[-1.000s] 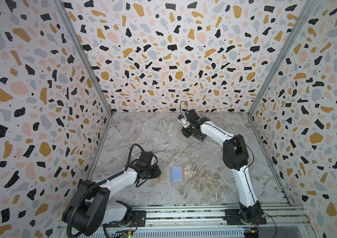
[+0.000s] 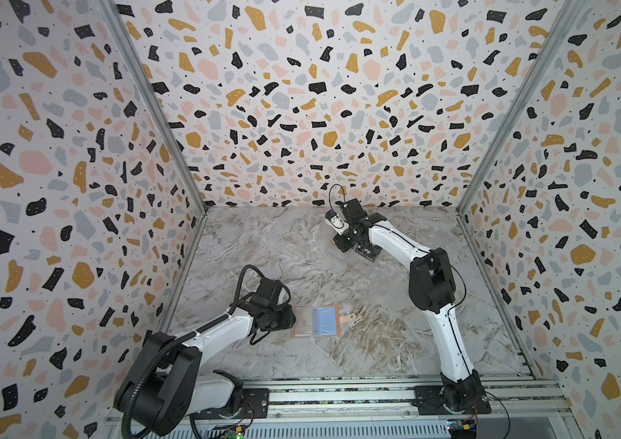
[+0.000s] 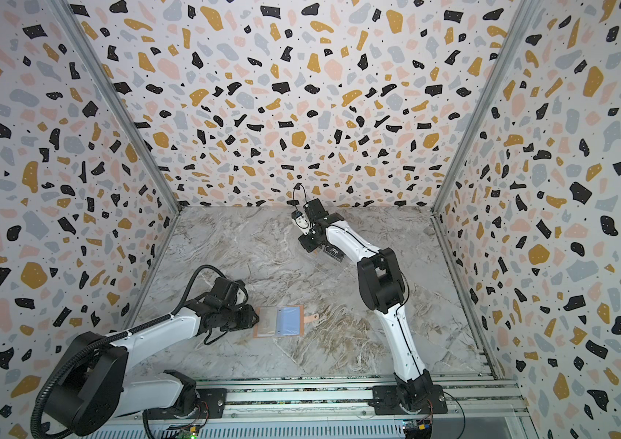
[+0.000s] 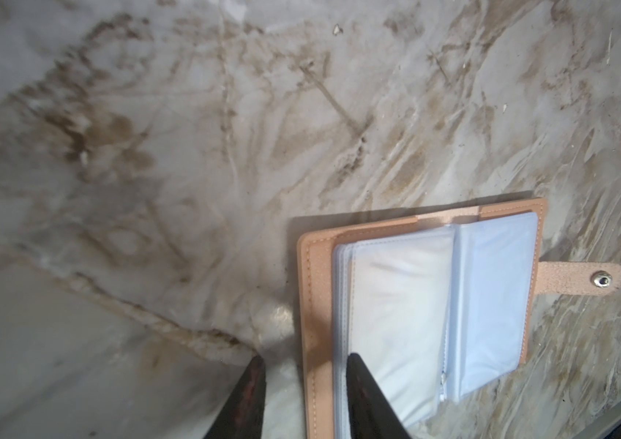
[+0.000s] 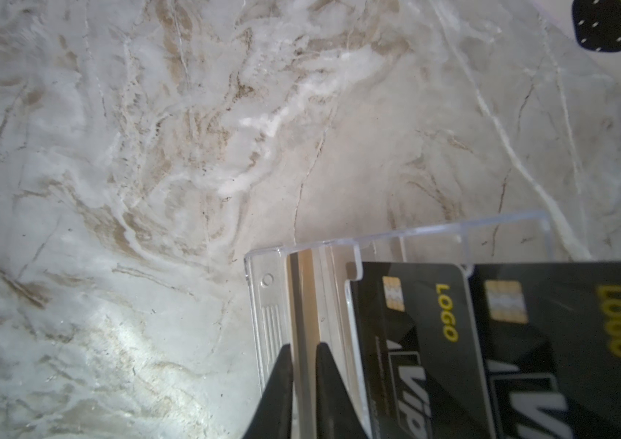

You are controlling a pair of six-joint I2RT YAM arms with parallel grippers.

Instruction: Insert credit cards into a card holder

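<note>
The card holder, a tan open booklet with clear sleeves (image 4: 398, 314), lies flat on the table, its snap strap (image 4: 573, 278) pointing right. Over its left edge, my left gripper is part open, one fingertip on each side of that edge as seen from the wrist; contact cannot be made out. Far back, my right gripper is at a clear card tray (image 5: 270, 314). Between its nearly closed fingers runs a thin black and tan card (image 5: 303, 292), seen nearly edge-on. Black cards (image 5: 416, 344) marked LOGO fill the tray's other slots.
The marble table (image 2: 251, 241) is bare between the two work spots. My right forearm (image 2: 398, 245) reaches over the tray and hides part of it from above. A patterned wall (image 2: 325, 109) stands behind the tray.
My right gripper has shifted slightly at the tray. The left arm and the holder look unmoved.
</note>
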